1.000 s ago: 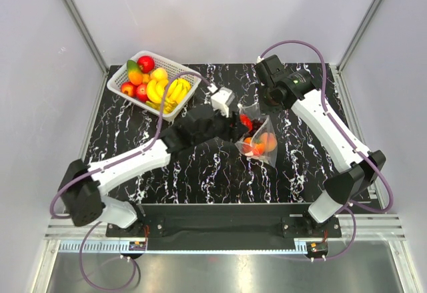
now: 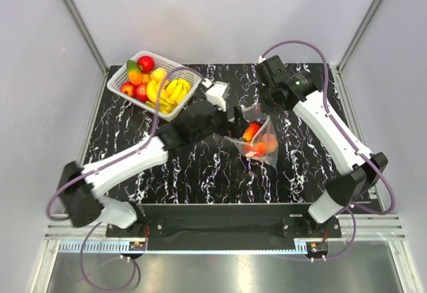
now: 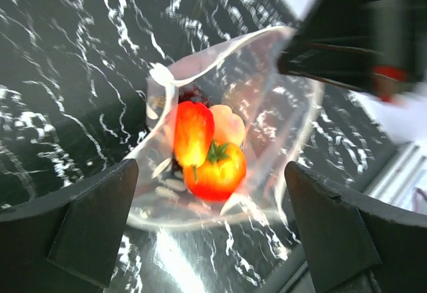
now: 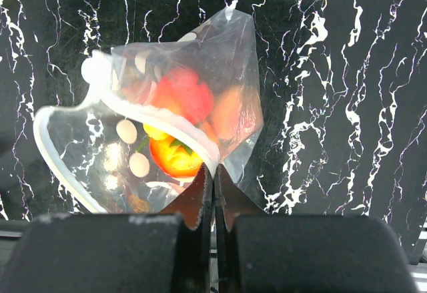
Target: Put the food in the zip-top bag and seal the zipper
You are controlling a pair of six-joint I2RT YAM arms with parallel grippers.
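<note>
In the top view the clear zip top bag [image 2: 268, 147] stands with its mouth spread, food inside. Through the mouth the left wrist view shows an elongated red-orange piece [image 3: 193, 133], a red-orange tomato-like piece [image 3: 217, 171] with a green stem, and a paler orange piece [image 3: 227, 125]. My left gripper [image 2: 237, 123] is open just left of the mouth, nothing between its fingers. In the right wrist view my right gripper is shut on the bag's white rim [image 4: 167, 119]. A dark item deeper inside is partly hidden.
A light basket [image 2: 111, 87] holding bananas [image 2: 167, 93], a mango-like fruit and several red and orange fruits stands at the back left. The dark marbled table [image 2: 193, 179] is clear in front of the bag and to its right.
The elongated red-orange piece, earlier at my left gripper's fingertips, now lies lower within the bag. That gripper has opened and shifted slightly left, its arm blurred. My right arm holds its place.
</note>
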